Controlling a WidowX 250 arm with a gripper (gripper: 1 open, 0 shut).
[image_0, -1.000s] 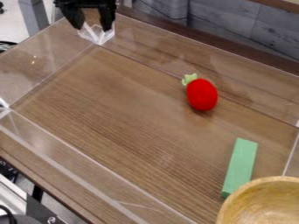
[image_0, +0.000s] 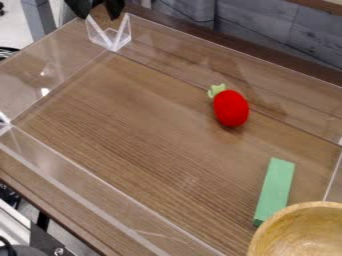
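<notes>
The gripper (image_0: 100, 14) is a dark shape at the top left edge, mostly cut off, above a clear, crinkled transparent item (image_0: 108, 36) on the wooden table (image_0: 140, 135). Whether it is open or shut cannot be told. A red strawberry-like object (image_0: 230, 108) with a green top lies at centre right. A green bar (image_0: 274, 190) lies at the lower right.
A tan bowl (image_0: 301, 242) sits in the bottom right corner. A ledge (image_0: 301, 20) runs along the back right. The middle and left of the table are otherwise clear, with transparent sheeting along the left edge.
The dark gripper has risen, now mostly out of the top of the view, uncovering more of the transparent item. The objects on the table look unmoved.
</notes>
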